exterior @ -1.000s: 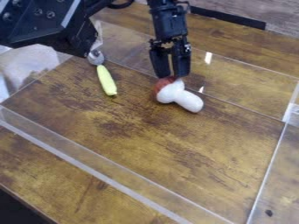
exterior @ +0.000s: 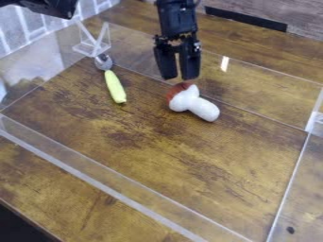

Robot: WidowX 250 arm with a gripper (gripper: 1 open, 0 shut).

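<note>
My gripper (exterior: pixel 178 71) is black and hangs at the top centre of the camera view, its fingers apart and pointing down. Below it lies a white object with a red end (exterior: pixel 194 105), on its side on the wooden surface. To the left lies a pale yellow-green elongated object (exterior: pixel 115 87), with a small grey-silver item (exterior: pixel 106 62) just behind it. I see nothing held between the fingers.
Clear plastic walls border the wooden surface (exterior: pixel 151 180) on the sides. The front half of the surface is bare. A white crumpled material (exterior: pixel 25 19) is at the upper left edge.
My gripper has risen slightly away from the white-and-red object and shifted a little to the left. The objects on the surface look unmoved.
</note>
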